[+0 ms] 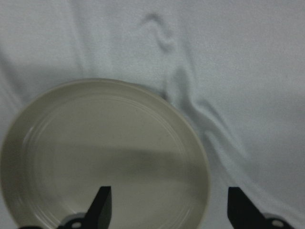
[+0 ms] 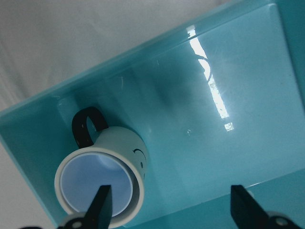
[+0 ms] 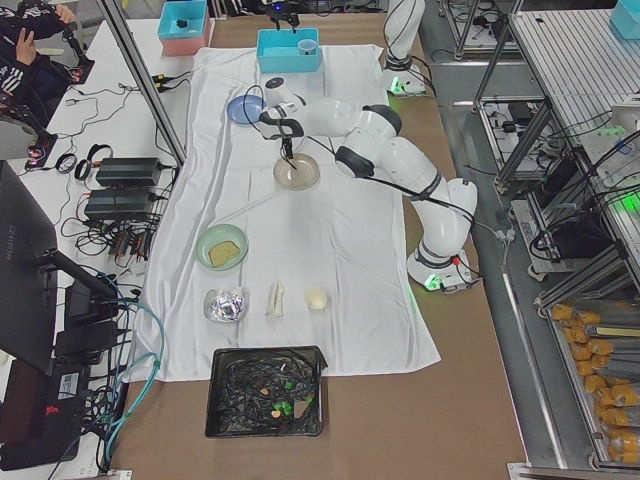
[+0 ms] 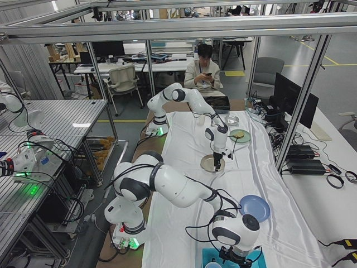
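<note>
A beige plate (image 1: 105, 152) lies on the white cloth under my left gripper, whose fingers stand wide apart with nothing between them, one over the plate and one past its rim. My right gripper is open above the turquoise bin (image 2: 214, 143). Inside that bin, at one end, stands a white mug (image 2: 121, 143) with a black handle, a light blue cup (image 2: 93, 176) nested in it.
A blue plate (image 4: 255, 207) lies near the bin; a green plate (image 3: 220, 255) with a yellow piece, foil (image 3: 225, 305) and small items lie farther along the cloth. A black tray (image 3: 265, 425) stands at that end.
</note>
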